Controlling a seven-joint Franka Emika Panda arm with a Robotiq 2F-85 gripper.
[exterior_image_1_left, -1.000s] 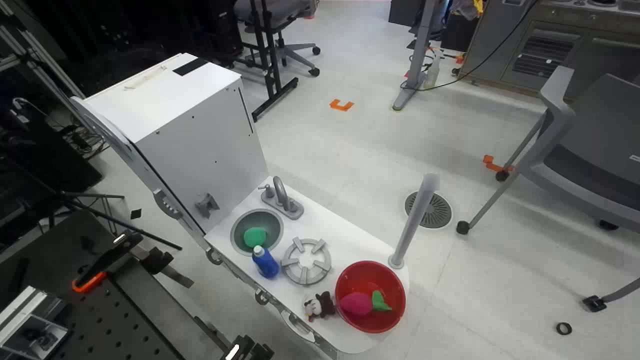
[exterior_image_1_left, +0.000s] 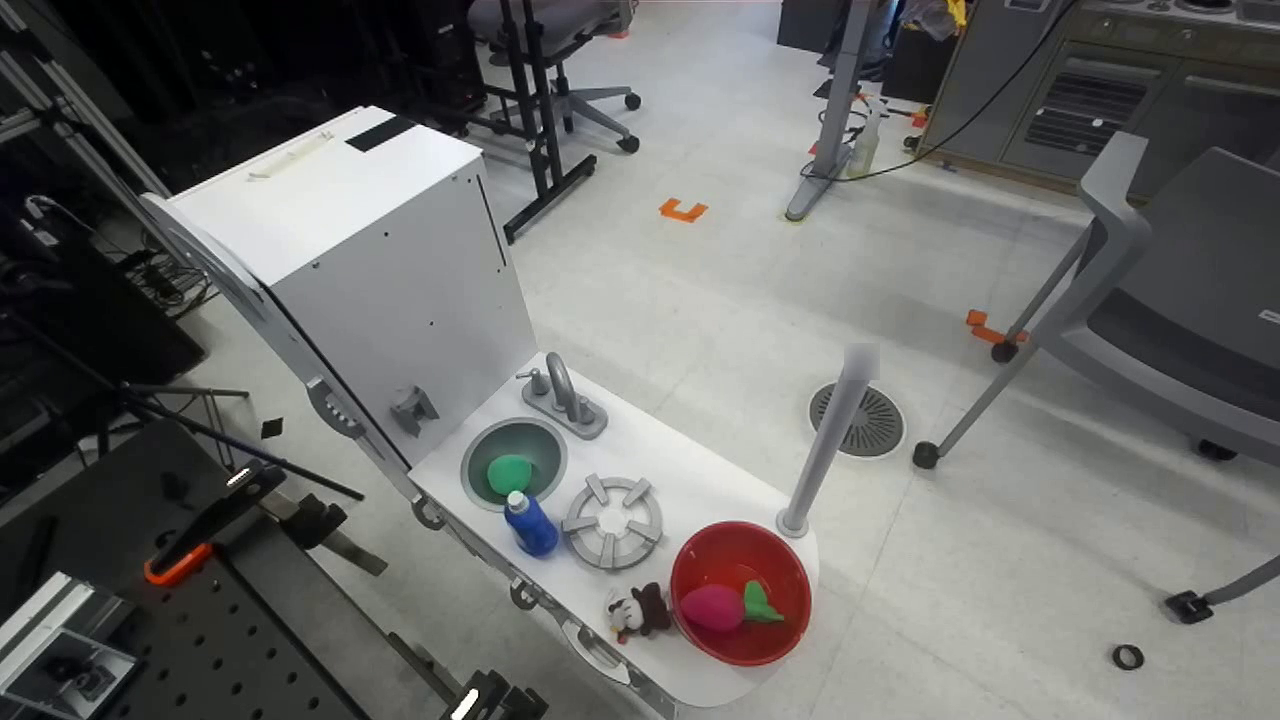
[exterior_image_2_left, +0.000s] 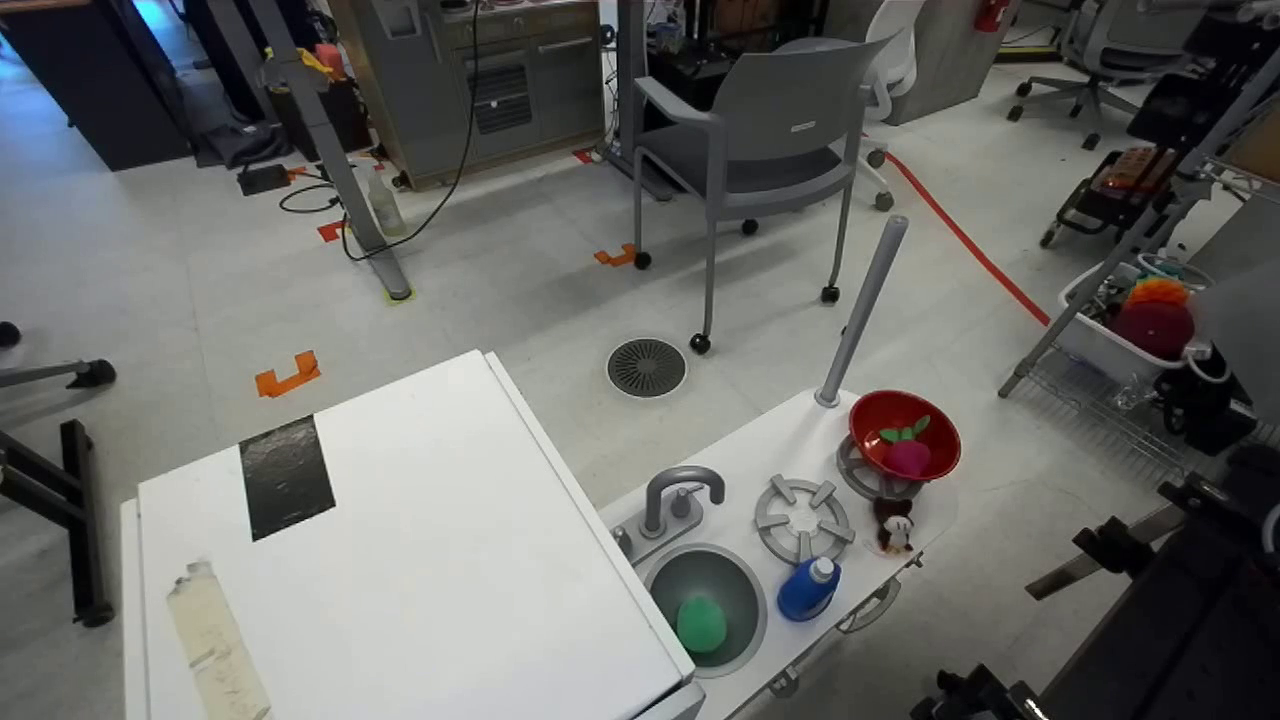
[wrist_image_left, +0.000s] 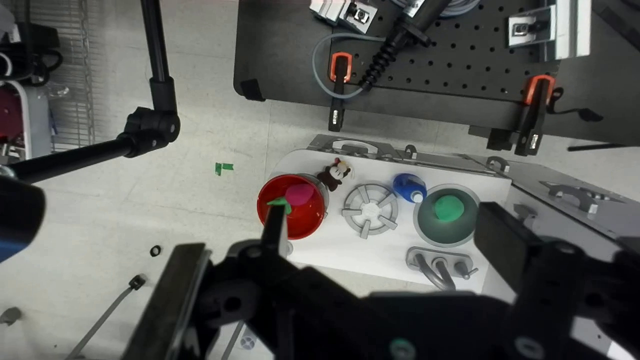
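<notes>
In the wrist view my gripper hangs open above the toy kitchen, its dark fingers far apart. Nothing is held between them. Below lies a red bowl (exterior_image_1_left: 768, 558) at the counter's end, with a pink and green toy (exterior_image_1_left: 715, 607) inside. Beside the bowl a small brown and white plush toy (wrist_image_left: 333, 174) rests on the counter. A blue bottle (exterior_image_2_left: 809, 589) stands between the ring-shaped burner (exterior_image_2_left: 804, 521) and the grey sink basin (exterior_image_2_left: 743, 646). Inside the basin sits a green rounded object (wrist_image_left: 448, 208). Neither exterior view shows the gripper.
A grey faucet (exterior_image_1_left: 559, 390) rises behind the sink, and a tall grey post (exterior_image_2_left: 864, 306) stands at the counter's back edge near the bowl. The white cabinet (exterior_image_1_left: 396, 276) walls off the sink end. A black perforated table (wrist_image_left: 384, 81) lies across from the counter's front.
</notes>
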